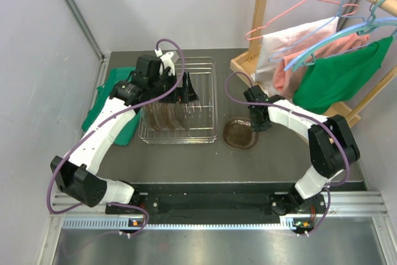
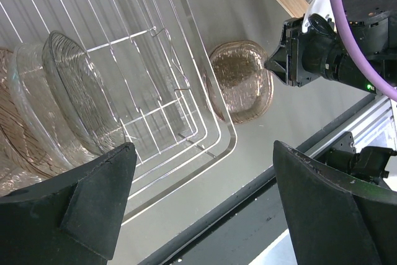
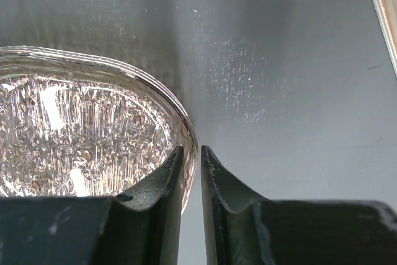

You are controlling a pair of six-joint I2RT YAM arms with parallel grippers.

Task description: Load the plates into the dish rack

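Observation:
A clear brownish plate (image 1: 240, 133) lies on the grey table just right of the wire dish rack (image 1: 211, 130). My right gripper is at the plate's right edge, shut, with the thin rim (image 3: 188, 122) running between its fingertips. In the left wrist view this plate (image 2: 239, 85) shows beyond the rack's side, the right gripper touching its edge. Over the rack, my left gripper hangs open and empty. Several similar plates (image 2: 74, 97) stand on edge in the rack's front left part.
A green cloth (image 1: 127, 130) lies left of the rack, partly hidden by the left arm. At the right, a wooden stand (image 1: 257, 20) carries hangers and cloths (image 1: 344, 79) close to the right arm. Bare table lies in front of the rack and plate.

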